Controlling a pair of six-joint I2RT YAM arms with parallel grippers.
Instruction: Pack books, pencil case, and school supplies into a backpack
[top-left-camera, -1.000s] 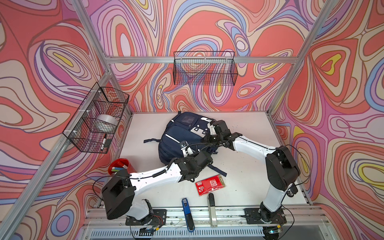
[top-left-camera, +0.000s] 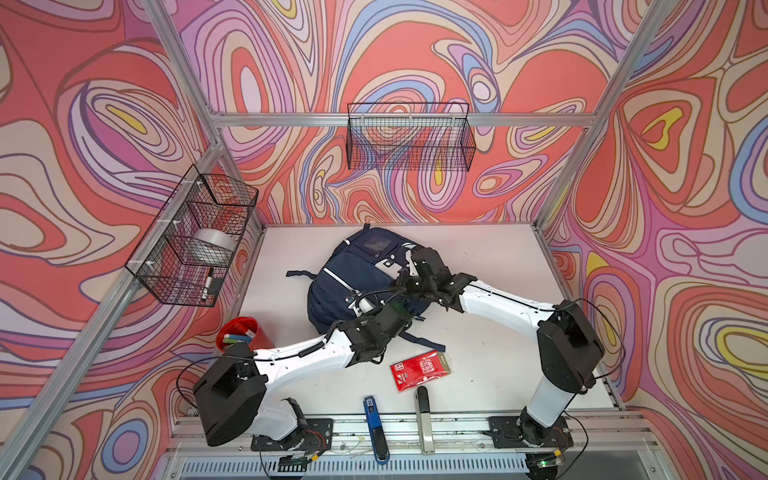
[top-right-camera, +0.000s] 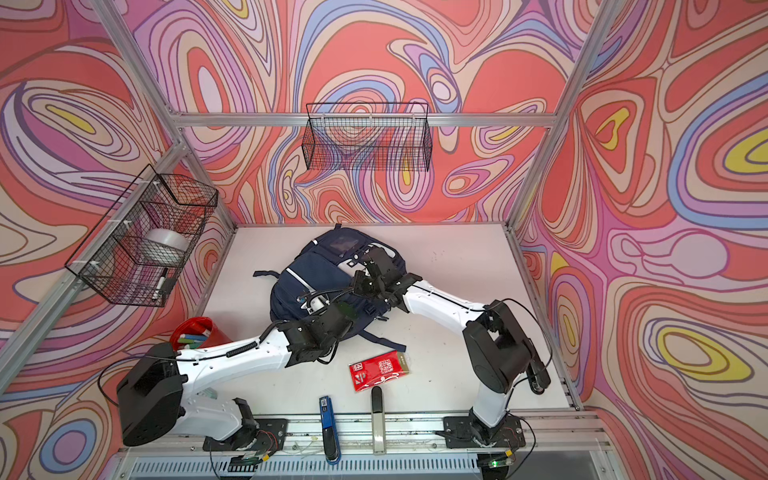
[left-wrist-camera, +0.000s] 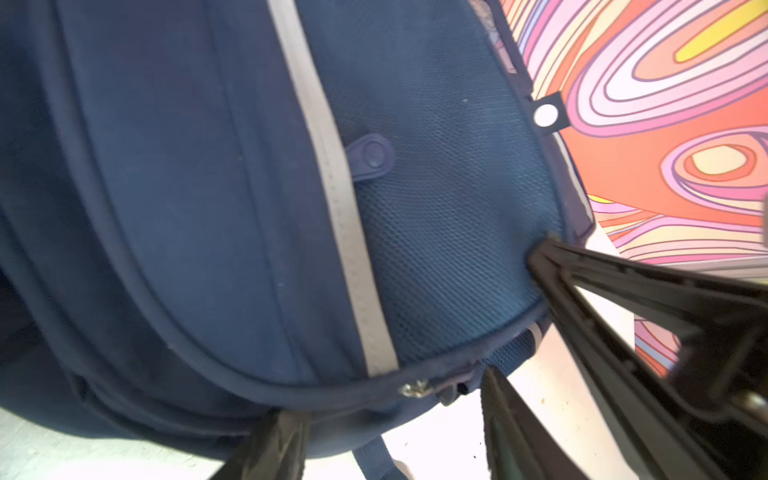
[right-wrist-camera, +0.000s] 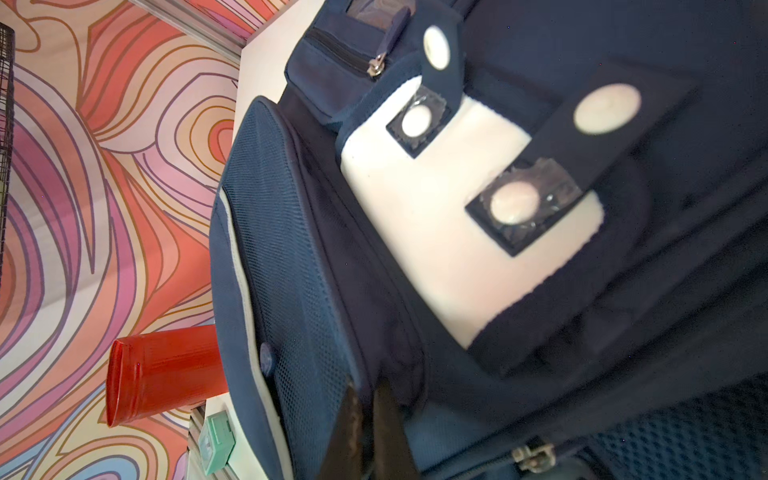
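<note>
The navy backpack (top-left-camera: 345, 284) lies in the middle of the table, reflective strip and mesh pocket facing up. My right gripper is shut on a thin fabric edge of it; the piping runs in between the fingertips. In the left wrist view those same dark fingers (left-wrist-camera: 560, 268) touch the mesh panel's border. My left gripper stands open at the pack's lower edge, its fingers apart near a metal zipper piece (left-wrist-camera: 416, 389); whether they touch the cloth is unclear. A red flat packet (top-left-camera: 420, 370) rests in front of the pack.
At the front edge lie a blue stapler-like tool (top-left-camera: 374, 428) and a grey bar with a black end (top-left-camera: 423, 420). A red cup (top-left-camera: 261, 342) of markers stands by the left arm. The right of the table is bare.
The backpack has shifted slightly left and toward the front together with my right gripper. My left arm has also drawn a little left. The red packet has stayed put.
</note>
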